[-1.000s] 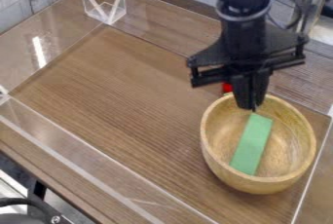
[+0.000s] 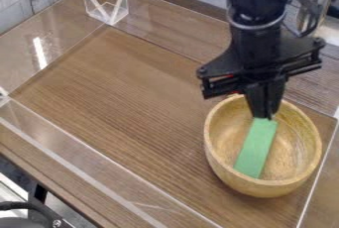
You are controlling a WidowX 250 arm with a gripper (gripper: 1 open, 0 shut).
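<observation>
The black gripper (image 2: 268,101) hangs over the back rim of a tan bowl (image 2: 228,168) at the right of the camera view. A green block (image 2: 253,152) lies in the bowl, just below the gripper's tip. The gripper looks shut, with nothing seen between its fingers. Its body hides the area behind the bowl.
The wooden table (image 2: 113,98) is largely clear to the left of the bowl. A small clear V-shaped plastic piece (image 2: 109,12) stands at the back left, near the table's edge.
The gripper has shifted slightly over the bowl since a second ago. A red object seen behind the bowl a second ago is now hidden. The bowl and block look unmoved.
</observation>
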